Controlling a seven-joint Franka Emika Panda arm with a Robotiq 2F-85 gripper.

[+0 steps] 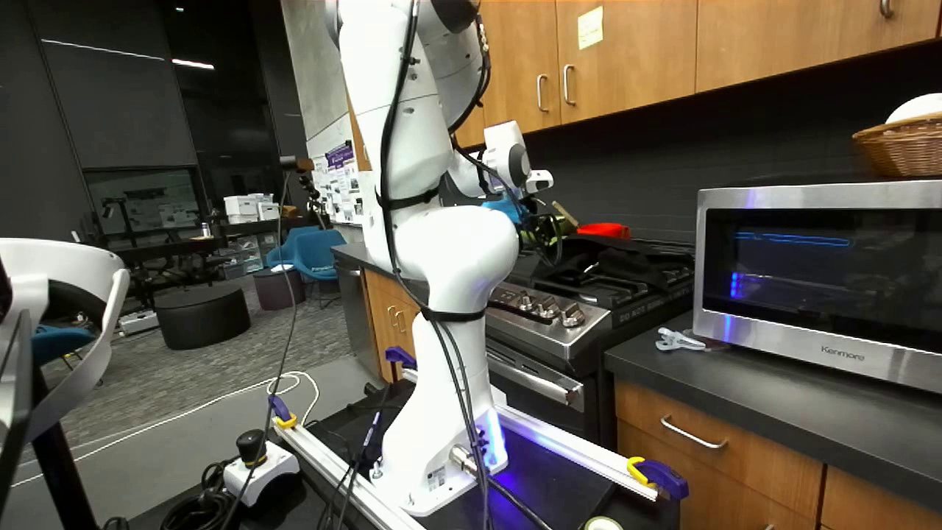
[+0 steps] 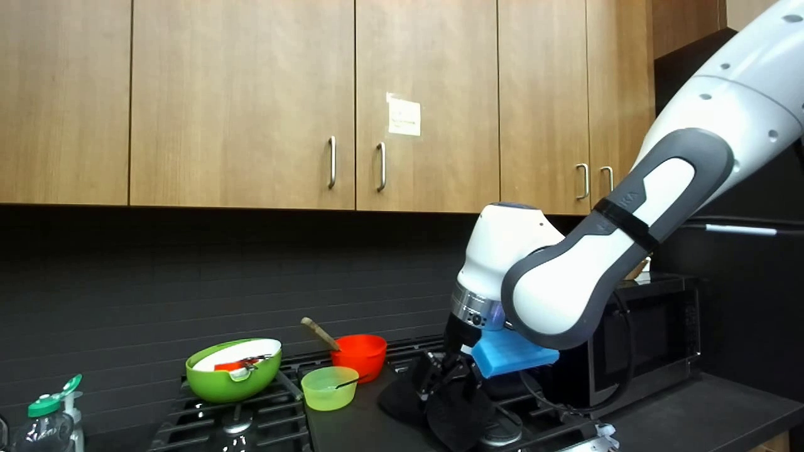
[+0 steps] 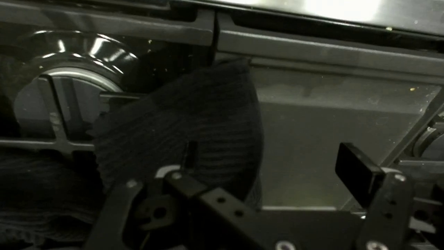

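Note:
In the wrist view, my gripper stands open, its two fingers wide apart. A dark ribbed cloth (image 3: pixel 199 116) lies below, spread from the burner grate onto the flat centre plate (image 3: pixel 308 146). The left finger overlaps the cloth in this view, while the right one is over the bare plate. Nothing is seen held between them. From exterior view 2, the gripper (image 2: pixel 450 373) points down just above or against the dark cloth (image 2: pixel 456 414); whether it touches cannot be told. In exterior view 1 the fingers are hard to make out behind the arm.
On the stove stand a green bowl (image 2: pixel 226 385) holding a white dish, a light green bowl (image 2: pixel 328 395) and a red bowl (image 2: pixel 360 354). A microwave (image 1: pixel 821 274) sits on the right counter, with a grey-white clip (image 1: pixel 680 340) before it. Cabinets (image 2: pixel 429 53) hang overhead.

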